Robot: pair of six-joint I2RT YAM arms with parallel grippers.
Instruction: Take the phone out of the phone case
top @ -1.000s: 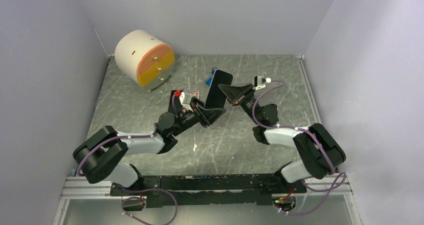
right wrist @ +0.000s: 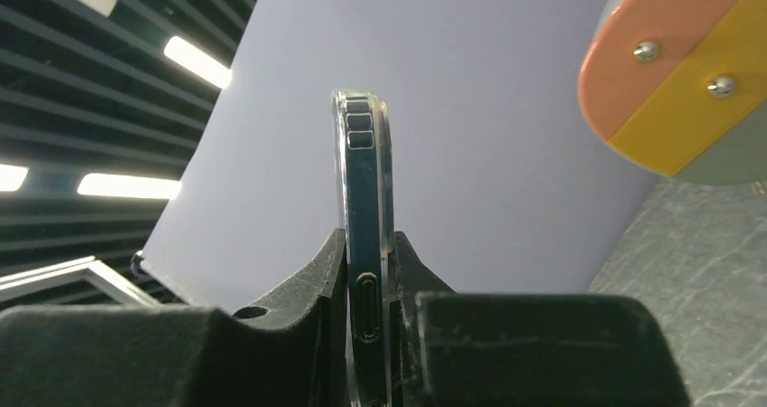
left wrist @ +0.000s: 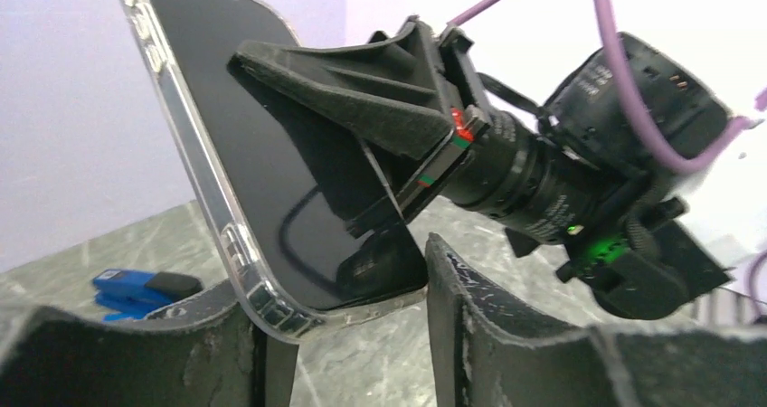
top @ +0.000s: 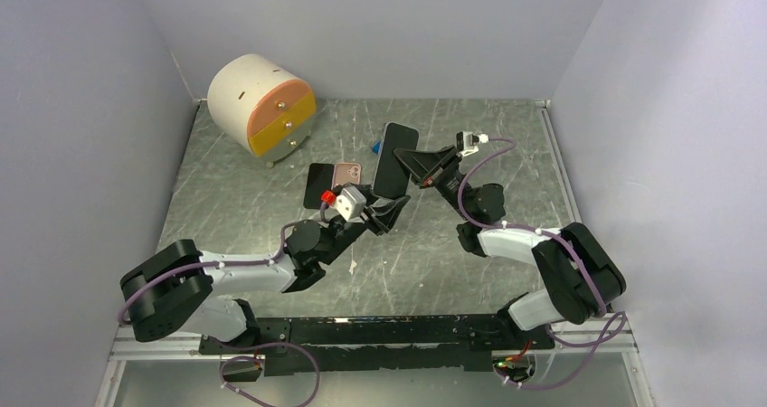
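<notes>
The black phone (top: 395, 158) hangs tilted above the table, a clear case (right wrist: 387, 181) around its edge. My right gripper (top: 410, 168) is shut on phone and case together at the side; its fingers (right wrist: 326, 276) press both faces in the right wrist view. At the lower end is my left gripper (top: 389, 201), its fingers well apart. In the left wrist view the case's bottom corner (left wrist: 294, 321) comes down between the left fingers, close to both. One left fingertip is hidden behind the case, so contact there cannot be told.
Left of the phone a black flat object (top: 317, 188) and a pink phone case (top: 347, 173) lie on the table. A blue item (left wrist: 136, 288) lies behind the phone. A round drawer cabinet (top: 262, 104) stands back left. The table's front middle is clear.
The left wrist has rolled and its gripper has shifted slightly right around the phone's lower end. The phone's tilt has changed slightly. The right arm has barely moved.
</notes>
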